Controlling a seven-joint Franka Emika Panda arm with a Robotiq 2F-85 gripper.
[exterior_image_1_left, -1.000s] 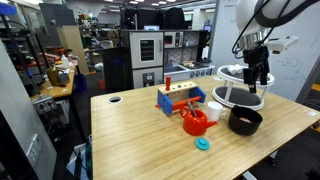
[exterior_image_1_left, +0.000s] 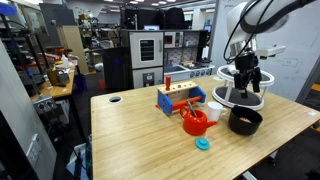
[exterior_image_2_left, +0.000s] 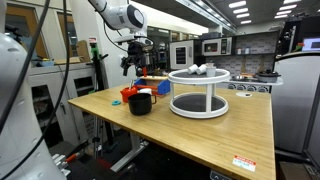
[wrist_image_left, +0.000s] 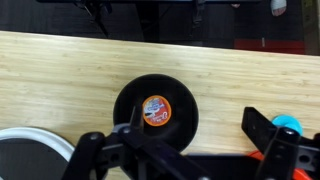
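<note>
My gripper (exterior_image_1_left: 244, 86) hangs open above the table, over the black pot's area and in front of the white rack. In the wrist view its dark fingers (wrist_image_left: 258, 127) stand wide apart with nothing between them. The black pot (exterior_image_1_left: 244, 121) stands on the table below, and from above a small round item with an orange-red label (wrist_image_left: 156, 110) shows inside it. To the pot's left are a red pot (exterior_image_1_left: 195, 123) and a round turquoise lid (exterior_image_1_left: 202, 143). The red pot's contents are hard to make out.
A white two-tier round rack (exterior_image_2_left: 210, 79) stands beside the black pot. Behind the red pot are a white mug (exterior_image_1_left: 215, 111) and a blue toy bench (exterior_image_1_left: 180, 98). The left part of the wooden table (exterior_image_1_left: 125, 135) is mostly clear.
The gripper has moved left and somewhat lower in the first exterior view, staying clear of the table. The pots, lid and mug have not moved.
</note>
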